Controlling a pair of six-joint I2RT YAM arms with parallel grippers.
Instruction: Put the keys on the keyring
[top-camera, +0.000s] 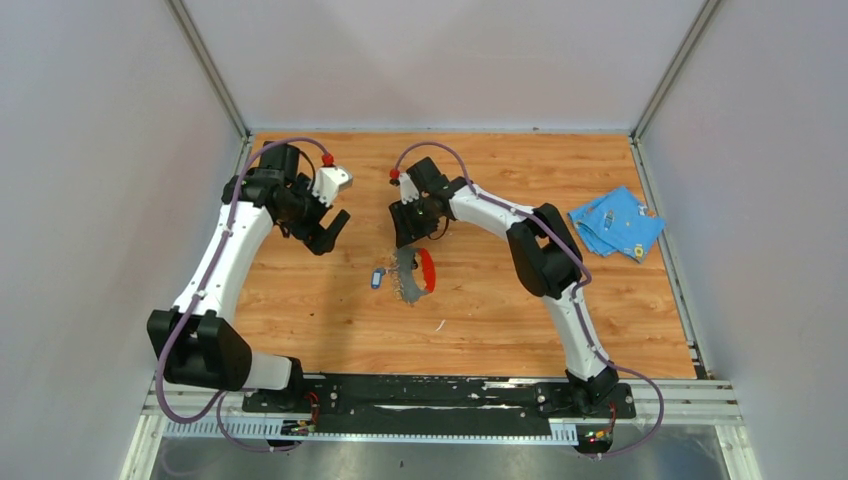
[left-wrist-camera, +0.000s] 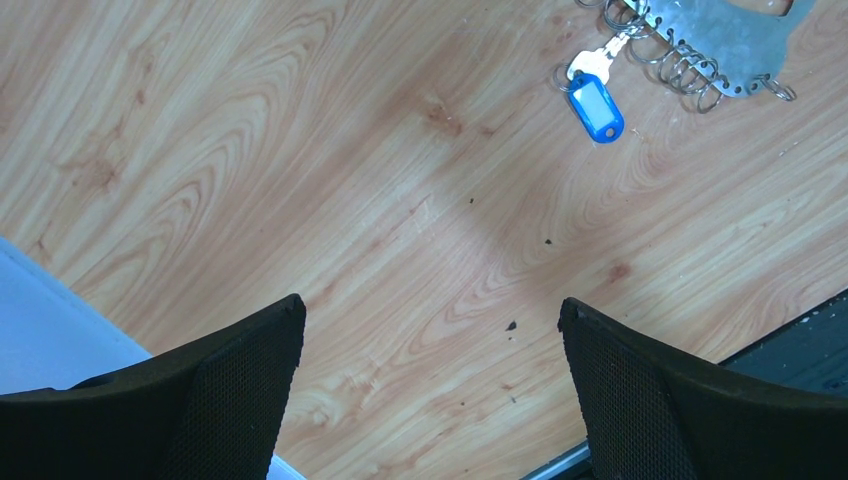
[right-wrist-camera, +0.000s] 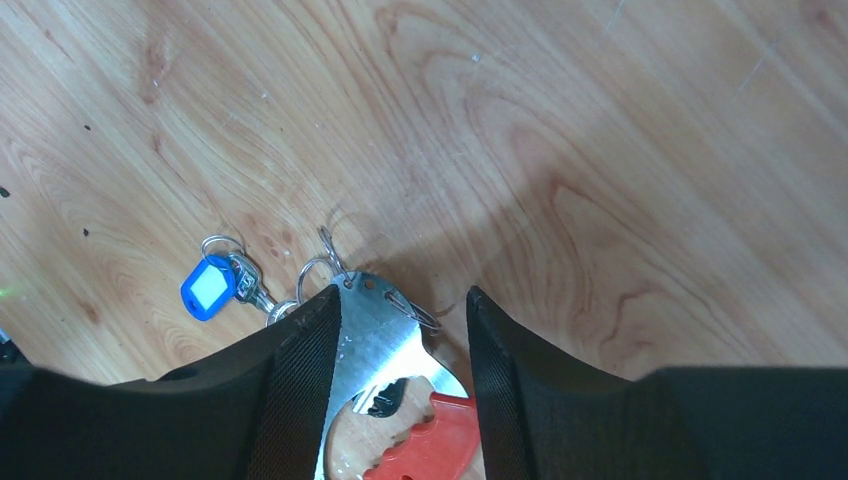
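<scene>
A grey metal key holder with a red handle (top-camera: 429, 268) and several wire rings along its edge lies mid-table; in the right wrist view its plate (right-wrist-camera: 370, 320) sits between and below my fingertips. Keys, one silver (left-wrist-camera: 592, 62), with a blue tag (left-wrist-camera: 595, 108) lie beside the rings. My right gripper (top-camera: 405, 228) is over the holder's far end, fingers part open; whether anything is between them is unclear, and the plate appears below. My left gripper (top-camera: 330, 225) stands open above the table to the left, nothing between its fingers.
Blue cloths (top-camera: 615, 220) with small items lie at the right side. A small white strip (top-camera: 441, 325) lies below the holder. The wood around the holder is clear; walls border the table.
</scene>
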